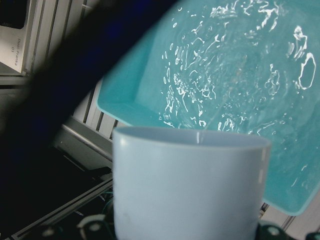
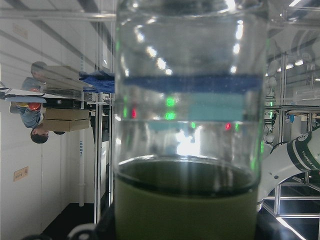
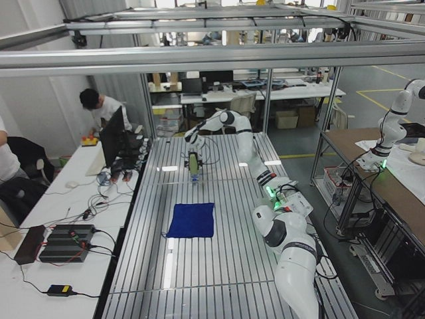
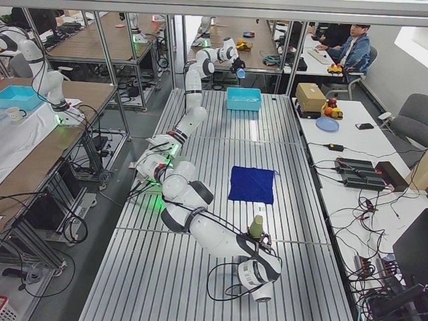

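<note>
A light blue cup (image 1: 190,190) (image 4: 240,73) is held by my left gripper (image 4: 237,67) over a turquoise bin (image 4: 243,98) at the far end; in the left wrist view the bin (image 1: 120,110) holds rippling clear liquid, with a thin stream near the cup's rim. My right gripper (image 4: 256,239) is shut on a bottle with a green upper part and a transparent base, also visible as a green shape (image 3: 193,164) above the slatted table. A blue cloth (image 3: 191,220) lies flat between the two arms. The fingertips themselves are mostly hidden by the cup and the bottle.
The slatted table (image 4: 281,287) is clear around the cloth. A side desk (image 4: 348,134) carries boxes, a blue plate (image 4: 327,124), black power units and cables. A monitor and people are beyond the table's edge.
</note>
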